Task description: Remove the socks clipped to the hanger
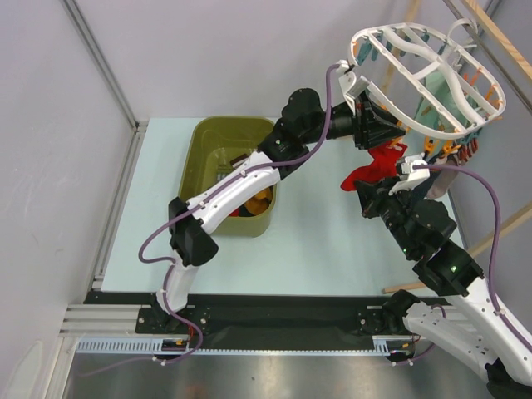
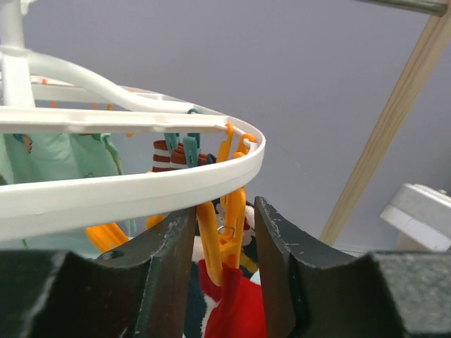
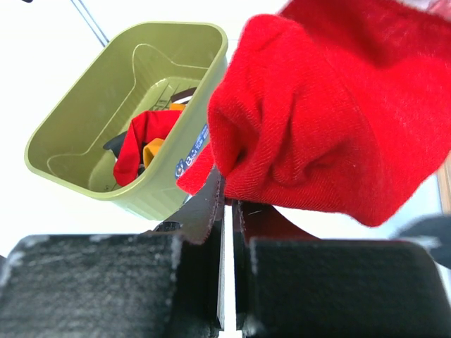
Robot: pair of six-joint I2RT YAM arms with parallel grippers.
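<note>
Below the rim of the white hanger hangs a red sock, its upper part by orange clips. My left gripper is at that rim, its fingers apart on either side of the clips and the sock's top. Lower down, my right gripper is shut, and the sock's folds gather at its fingertips, so a thin bit of cloth appears pinched there. Other socks, one striped brown, and a wide green printed cloth hang from the hanger.
An olive bin stands left on the pale table, with red, orange and dark cloth inside. My left arm passes over it. Wooden poles of the stand rise at the right. Mid-table is clear.
</note>
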